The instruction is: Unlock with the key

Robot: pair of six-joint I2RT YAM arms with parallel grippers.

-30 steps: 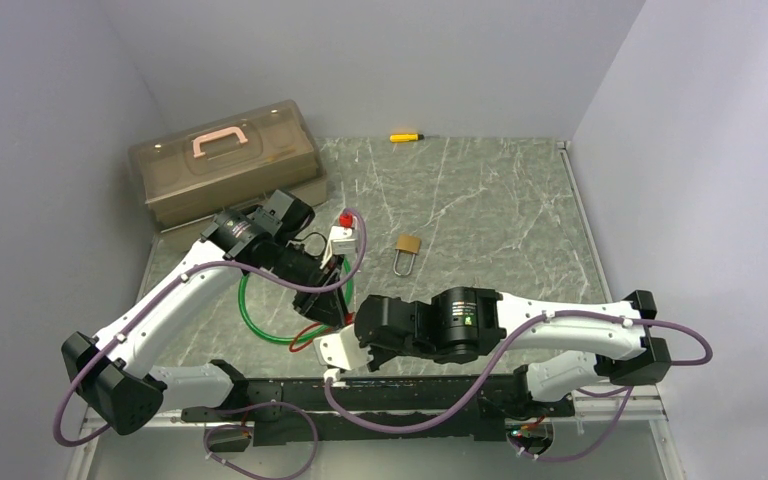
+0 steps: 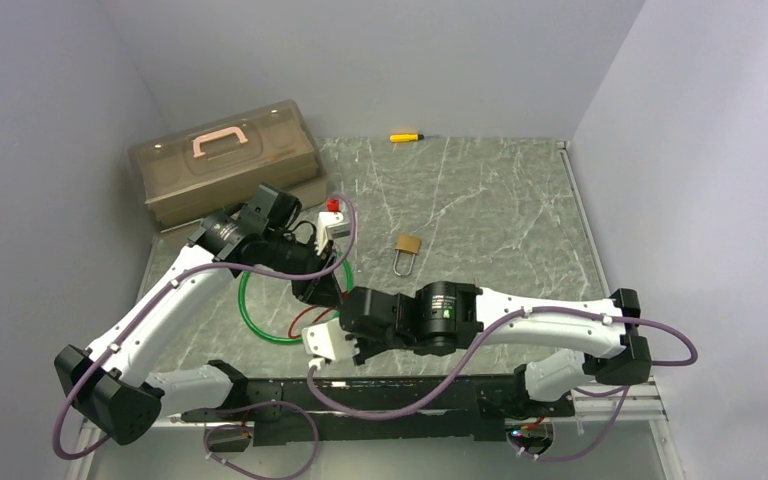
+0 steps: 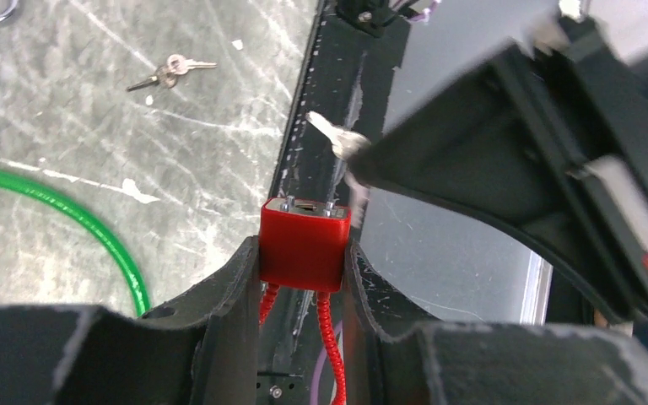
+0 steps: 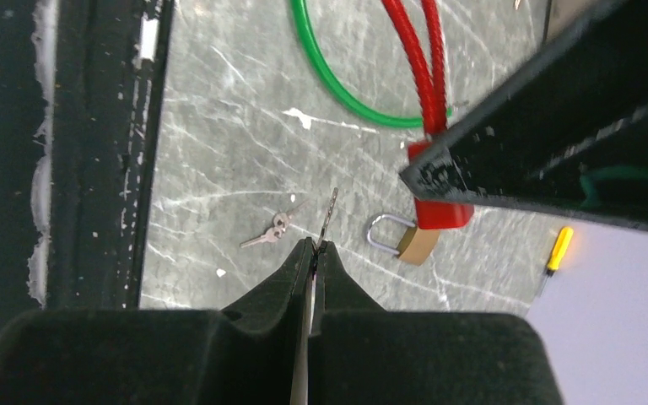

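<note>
A red padlock with red cables is gripped by my left gripper, raised over the mat; in the right wrist view it (image 4: 443, 211) is partly behind the left gripper. My right gripper is shut on a thin key, close to the red padlock; in the left wrist view that key (image 3: 333, 135) is blurred beside it. A brass padlock (image 2: 409, 245) lies on the mat, shackle toward me. Loose small keys (image 3: 181, 65) lie on the mat.
A closed toolbox (image 2: 230, 165) stands at the back left. A yellow screwdriver (image 2: 406, 137) lies at the back edge. A green ring (image 3: 84, 219) lies beneath the grippers. The mat's right side is clear.
In the top view, both arms have shifted a little to the left, and the left one slightly up in the picture.
</note>
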